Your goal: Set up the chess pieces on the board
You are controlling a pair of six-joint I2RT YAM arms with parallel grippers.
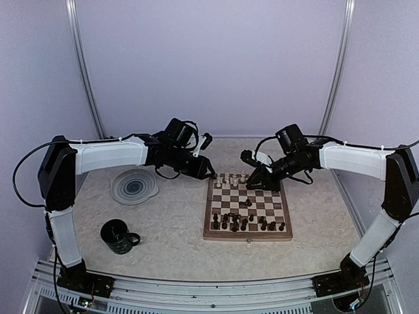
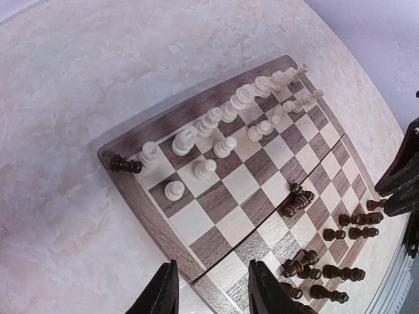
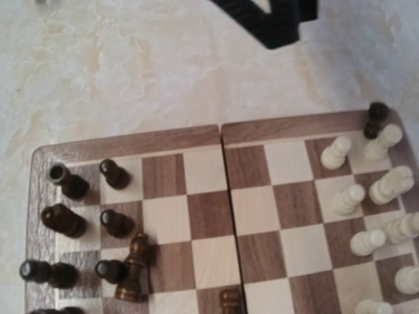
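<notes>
My left gripper stands open and empty above the board (image 1: pixel 248 238), near its far left corner in the top view. To the right, my right gripper (image 1: pixel 250 186) hovers over the board's far side; its fingertips (image 2: pixel 391 204) enter the left wrist view, but their grip cannot be made out. One tall dark piece (image 3: pixel 134 271) is tipped over against a dark pawn (image 3: pixel 110 271). Another dark piece (image 2: pixel 298 201) lies mid-board. At the white corner, a small dark piece (image 2: pixel 124 164) lies beside the white rook (image 2: pixel 150 154). White pieces line the far side.
More dark pieces (image 3: pixel 62 221) stand along the near side. A mug (image 1: pixel 118 237) and a round grey lid (image 1: pixel 133 186) are on the table left of the board. The table between them and the board is clear. Both arms are close together over the far edge.
</notes>
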